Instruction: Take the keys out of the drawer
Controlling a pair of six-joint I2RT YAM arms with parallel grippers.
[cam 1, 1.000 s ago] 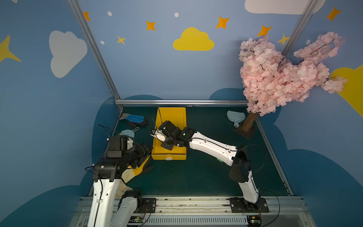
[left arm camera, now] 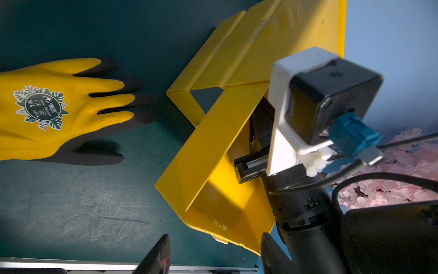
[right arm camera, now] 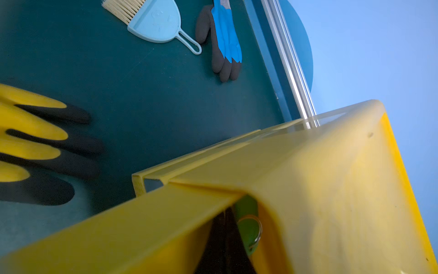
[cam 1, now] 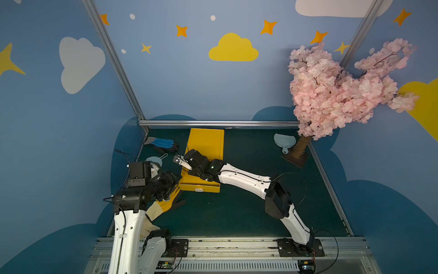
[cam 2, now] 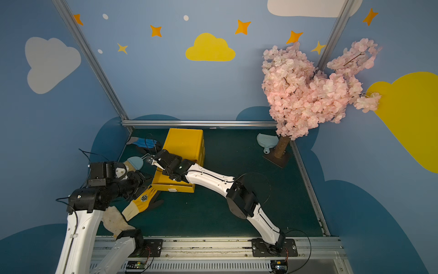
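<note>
The yellow drawer (left arm camera: 214, 150) stands pulled out from its yellow box (cam 1: 206, 139). My right gripper reaches into the drawer, shut, with nothing clear between its fingers. Beside those fingers, inside the drawer, shows a green item (right arm camera: 248, 230) with a metal ring (right arm camera: 260, 230), seemingly the keys; most of it is hidden, and I cannot tell if it is touched. My left gripper is open and empty, its fingers apart near the drawer's front corner; in the top left view it hovers left of the drawer.
A yellow glove (left arm camera: 50, 109) lies left of the drawer, under my left arm. A blue glove (right arm camera: 224, 34) and a dustpan (right arm camera: 157, 20) with brush are behind it. Another dustpan (cam 1: 284, 140) and the blossom tree (cam 1: 298, 148) stand back right. Table front right is mostly clear.
My right arm has moved left, its gripper going further over the drawer's left side. The drawer's front has shifted slightly left and sits skewed. A green object under the right arm is now covered.
</note>
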